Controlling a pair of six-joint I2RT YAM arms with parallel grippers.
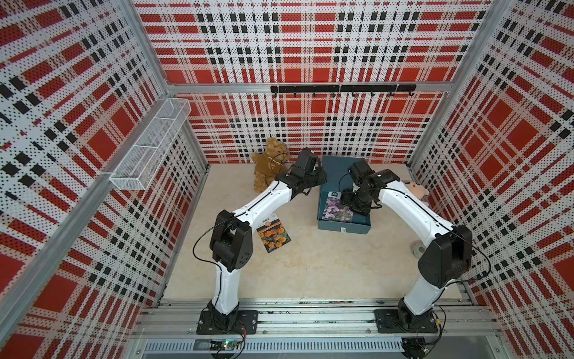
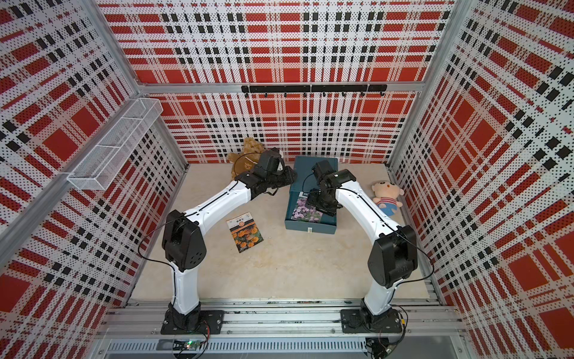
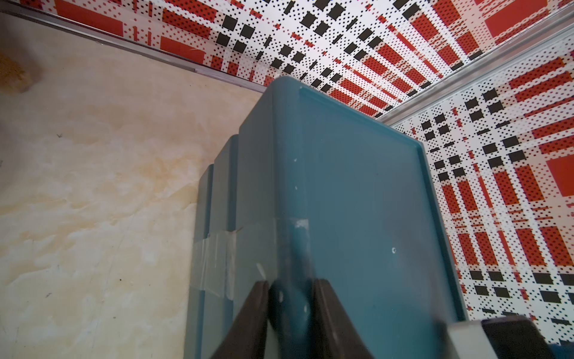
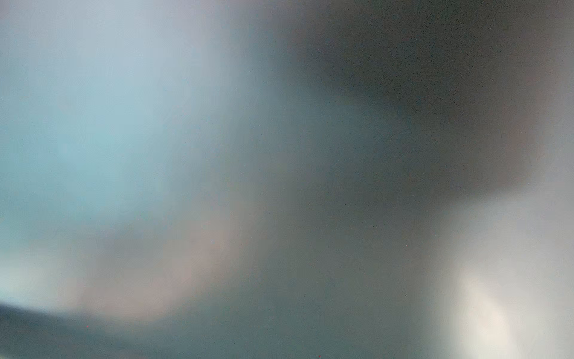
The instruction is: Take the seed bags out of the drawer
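A seed bag with purple flowers (image 1: 337, 208) lies inside the open blue drawer (image 1: 343, 228). Another, with orange flowers (image 2: 246, 234), rests on the table at the left. My right gripper (image 1: 354, 206) is open and down over the drawer, overlapping the purple bag's right side; its fingertips are hard to make out, and the right wrist view is blurred. At the cabinet's left edge is my left gripper, its fingers slightly apart with the blue cabinet (image 3: 358, 185) corner between them. Whether they clamp it cannot be told.
A brown teddy bear (image 1: 270, 167) sits behind the left arm. To the right of the drawer lies a doll in a striped top (image 2: 387, 197). A mesh basket (image 1: 152, 143) hangs on the left wall. The front middle of the table is free.
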